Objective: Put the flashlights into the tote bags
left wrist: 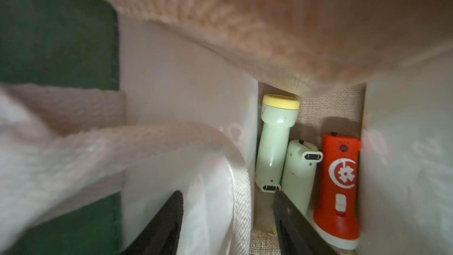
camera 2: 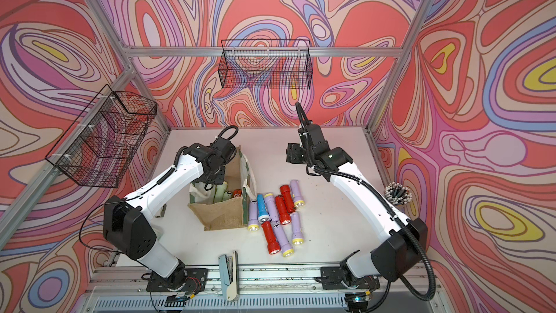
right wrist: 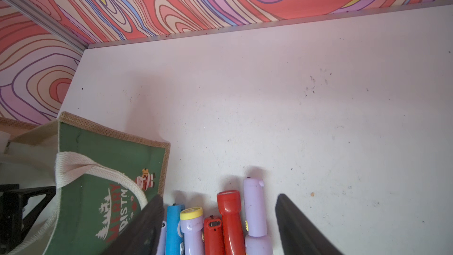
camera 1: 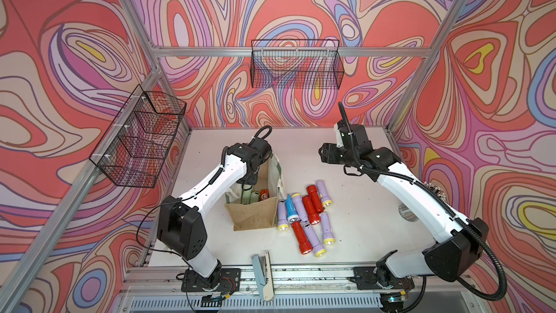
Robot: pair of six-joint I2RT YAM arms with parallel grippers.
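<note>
A burlap tote bag [camera 1: 254,213] with green sides stands upright on the left of the table. Inside it lie two pale green flashlights [left wrist: 277,132] and a red flashlight [left wrist: 340,184]. My left gripper is open within the bag's mouth, above those flashlights, with a white strap [left wrist: 241,198] showing between its fingers' ends in the view. To the right of the bag lie several loose flashlights: a blue one [camera 2: 263,207], red ones [camera 2: 270,237] and purple ones [camera 2: 297,229]. My right gripper hangs open and empty above the table, behind the loose flashlights.
Wire baskets hang on the left frame [camera 1: 139,139] and at the back [camera 1: 297,66]. A stapler-like tool [camera 1: 263,275] lies at the front edge. The table [camera 1: 370,214] is bare on the right and at the back, except for a metal container at the right edge.
</note>
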